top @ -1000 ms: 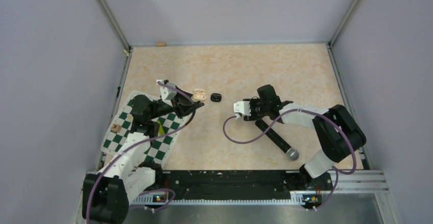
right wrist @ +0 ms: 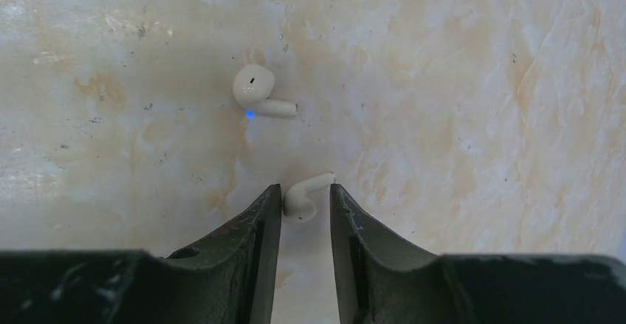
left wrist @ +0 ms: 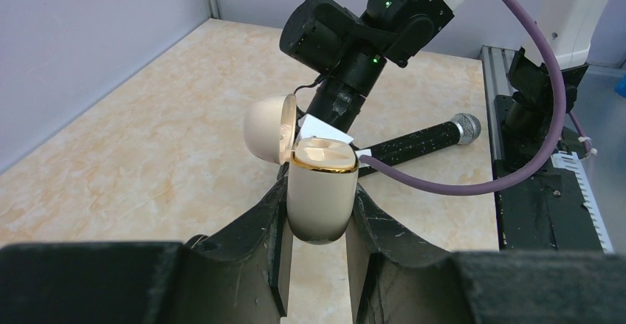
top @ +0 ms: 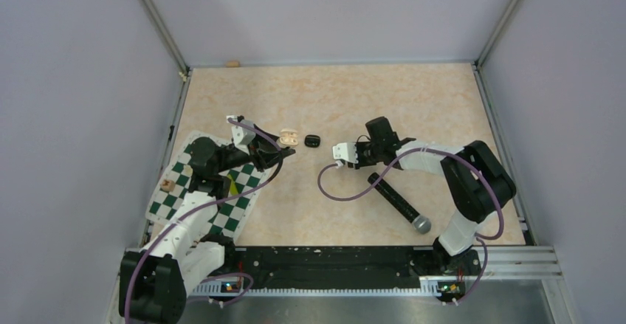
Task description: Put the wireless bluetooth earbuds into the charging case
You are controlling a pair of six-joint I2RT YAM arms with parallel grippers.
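The cream charging case (left wrist: 322,202), with a gold band and its lid standing open, is clamped between the fingertips of my left gripper. From above, the same open case (top: 289,137) shows at the end of the left arm. In the right wrist view two white earbuds lie on the table. One earbud (right wrist: 299,206) is seen between the fingers of my right gripper, which stands open around its rounded head; whether they touch it cannot be told. Farther off lies the other earbud (right wrist: 255,86), with a small blue light beside it.
A small black case (top: 312,141) sits between the two arms. A black microphone (top: 399,203) lies near the right arm, and a green checkered board (top: 240,206) lies under the left arm. The back of the table is clear except for a small tan object at the edge near the left corner.
My right arm has shifted slightly to the left and toward the back of the table. The left arm and the case in its gripper have stayed still.
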